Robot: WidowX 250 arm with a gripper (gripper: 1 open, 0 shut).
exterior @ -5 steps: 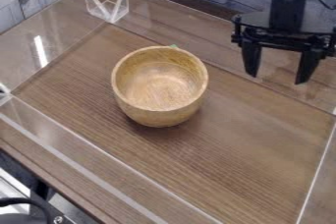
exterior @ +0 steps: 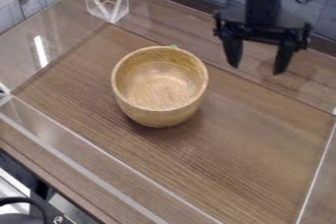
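Note:
My gripper (exterior: pixel 254 49) hangs at the upper right over the wooden table, a dark body with two fingers pointing down, standing open with no object visible between them. A wooden bowl (exterior: pixel 159 83) sits at the centre left, apart from the gripper and below left of it; it looks empty.
A small clear, V-shaped plastic piece (exterior: pixel 108 4) stands at the back left. A small pale greenish bit lies just behind the bowl, too small to identify. The table (exterior: pixel 197 169) is bare in front and to the right. A dark coiled shape is at the lower left edge.
My gripper has shifted left, toward the bowl's side of the table, over the last second. The bowl has not moved.

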